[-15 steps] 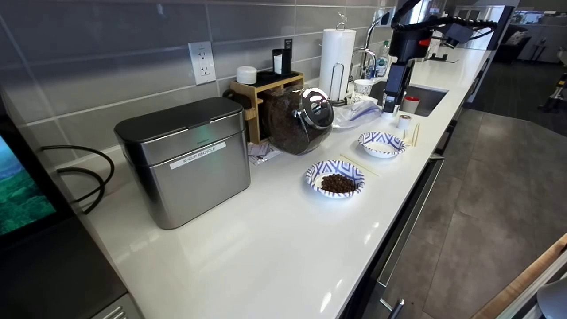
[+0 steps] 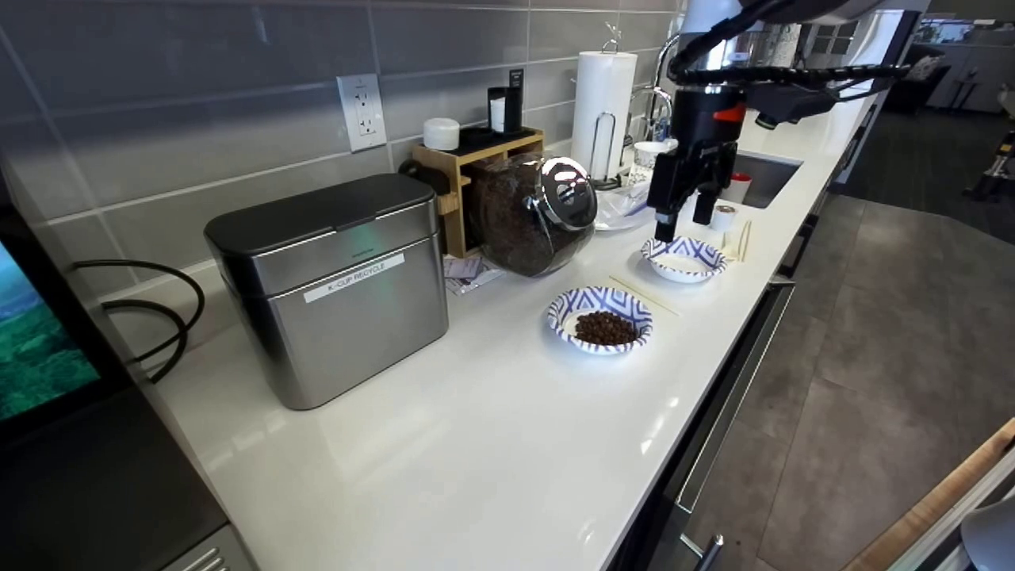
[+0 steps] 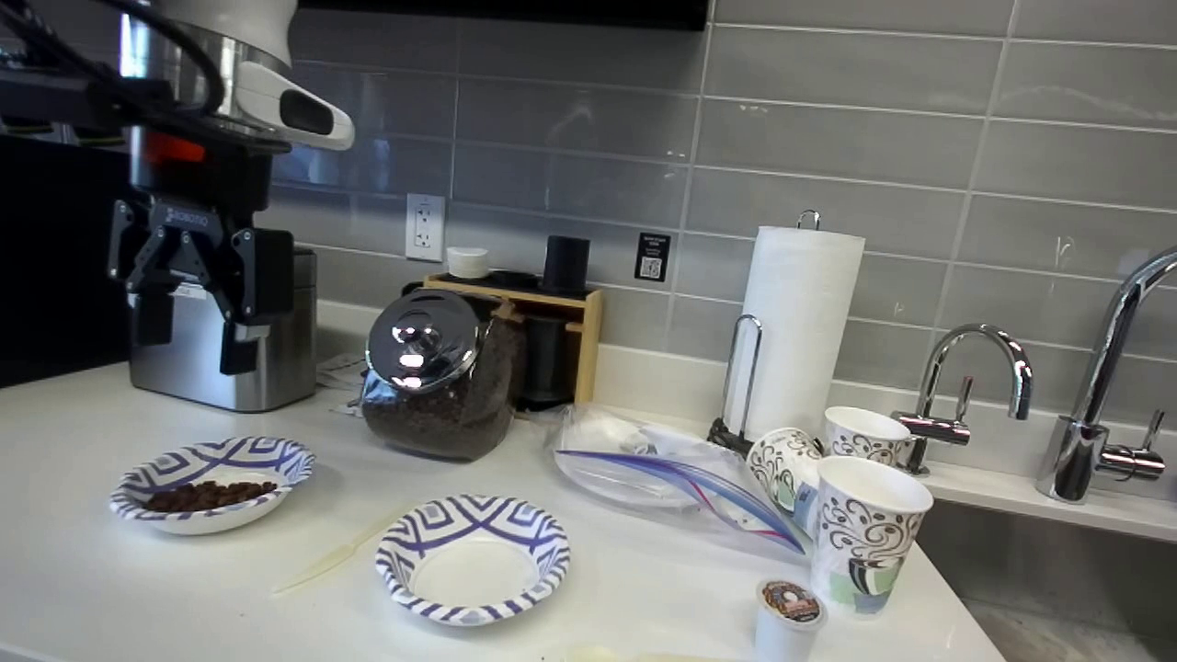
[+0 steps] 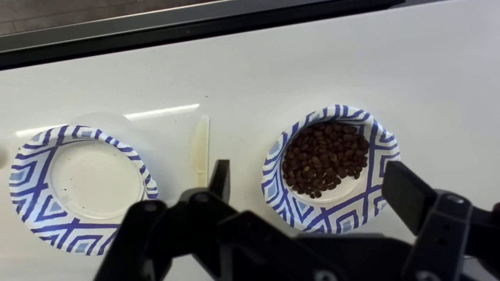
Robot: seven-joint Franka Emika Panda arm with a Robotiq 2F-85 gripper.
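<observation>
My gripper (image 3: 199, 344) hangs above the counter, open, with nothing between its spread fingers. Under it in the wrist view, a patterned paper bowl (image 4: 383, 140) holds coffee beans (image 4: 323, 157). To the left in that view lies an empty bowl (image 4: 96, 180) of the same blue-and-white pattern, its lower right rim partly hidden by the gripper. A pale plastic knife (image 4: 200, 150) rests between the bowls. In exterior view 2, a coffee pod (image 3: 789, 618) stands near a patterned paper cup (image 3: 866, 530).
Behind the bowls are a glass jar of beans (image 3: 436, 414), a steel K-cup recycle bin (image 2: 361, 314) and a wooden shelf (image 3: 590, 348). A clear zip bag (image 3: 651, 458), paper towels (image 3: 800, 320) and more cups (image 3: 868, 432) are near the sink. The counter's near part (image 2: 419, 457) is clear.
Bowls, jar and bin stay in place.
</observation>
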